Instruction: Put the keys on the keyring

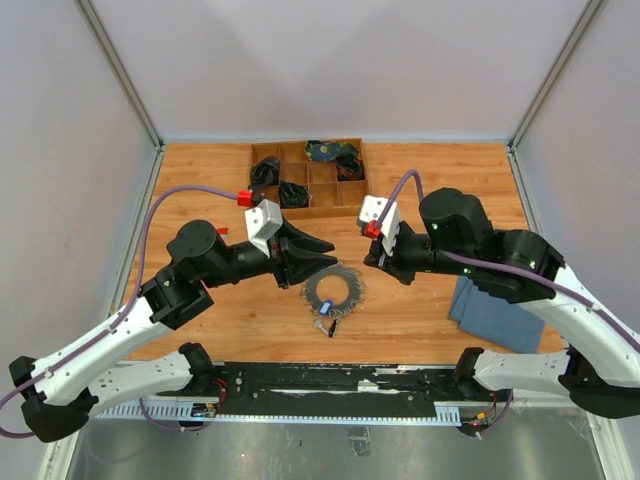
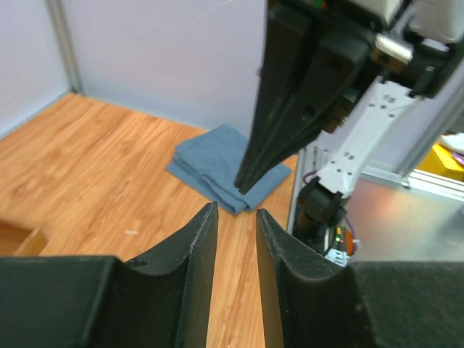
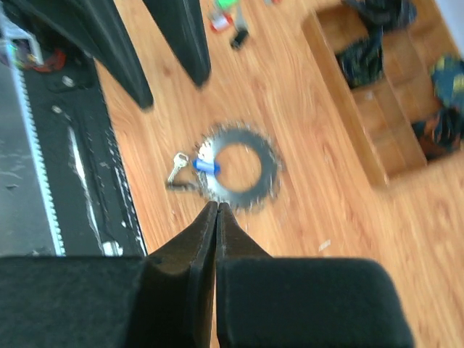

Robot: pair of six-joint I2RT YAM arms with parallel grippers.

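The keyring [image 1: 309, 292], a grey coiled ring with a blue tag [image 1: 325, 307], appears flat on the table below my grippers; the right wrist view shows the keyring [image 3: 270, 163] whole. Close to its tag are a silver key [image 3: 177, 164] and a dark key-like piece [image 3: 181, 186]; whether either is threaded on cannot be told. Above the ring, my left gripper is part open with an empty gap. To its right, my right gripper is shut, nothing showing between its fingertips.
A divided wooden tray [image 1: 310, 210] with dark bags stands at the back. Folded blue cloth [image 1: 497, 318] lies at the right. Small green, red and black items [image 3: 238, 36] lie on the left side of the table. Bare wood surrounds the ring.
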